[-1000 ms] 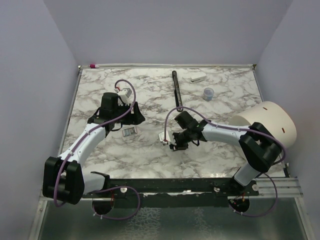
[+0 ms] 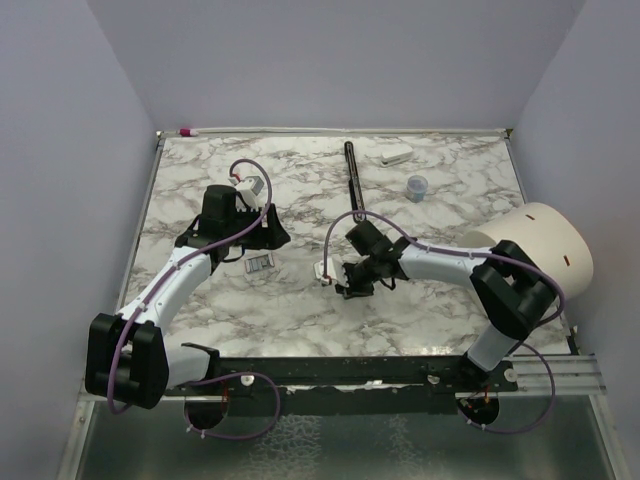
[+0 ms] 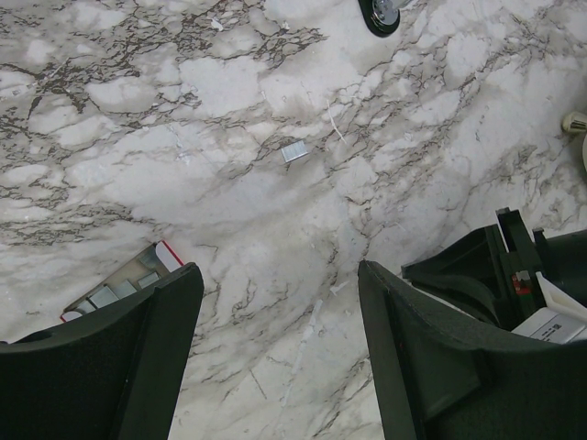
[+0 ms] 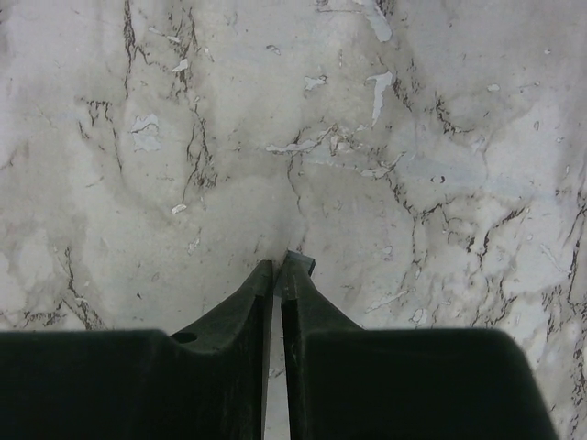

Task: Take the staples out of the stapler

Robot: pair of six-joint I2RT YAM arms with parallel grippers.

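In the left wrist view a small silver strip of staples [image 3: 294, 152] lies on the marble. A small tray [image 3: 138, 280] with silver pieces lies lower left. My left gripper is open above the table, nothing between its fingers. My right gripper is low over the marble, fingertips close together at a small dark metallic piece [image 4: 301, 261]; whether it grips it I cannot tell. The black stapler [image 2: 354, 180] lies at the back centre in the top view.
A white box-like piece [image 2: 396, 158] and a clear cup [image 2: 417, 185] stand at the back right. A large cream cylinder [image 2: 540, 255] lies at the right edge. The back left of the table is clear.
My right gripper and arm have shifted slightly toward the back of the table. The left arm looks unmoved.
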